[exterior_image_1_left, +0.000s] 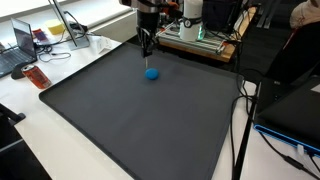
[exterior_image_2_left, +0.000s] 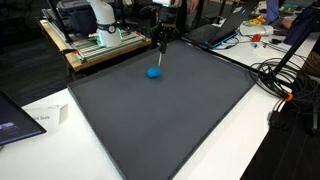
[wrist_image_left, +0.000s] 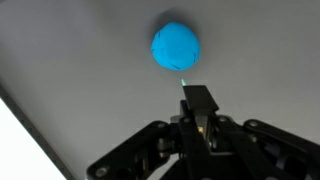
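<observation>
A round blue object (exterior_image_1_left: 152, 74) rests on the dark table mat, and it shows in the wrist view as a crumpled-looking blue ball (wrist_image_left: 176, 47). Above it my gripper (exterior_image_1_left: 146, 47) points down, shut on a thin pale stick (exterior_image_2_left: 162, 58). The stick's greenish tip (wrist_image_left: 183, 83) shows just past the fingers (wrist_image_left: 199, 98) in the wrist view, close to the ball's lower edge. Whether the tip touches the ball I cannot tell. Most of the stick's held end is hidden by the fingers.
Wide bare mat (exterior_image_1_left: 130, 115) lies in front of the ball. A red can (exterior_image_1_left: 37, 77) and a laptop (exterior_image_1_left: 14, 61) stand off the mat to the left. Dark cables (exterior_image_1_left: 237, 110) run along the mat's right side. A white robot arm base sits near the back edge.
</observation>
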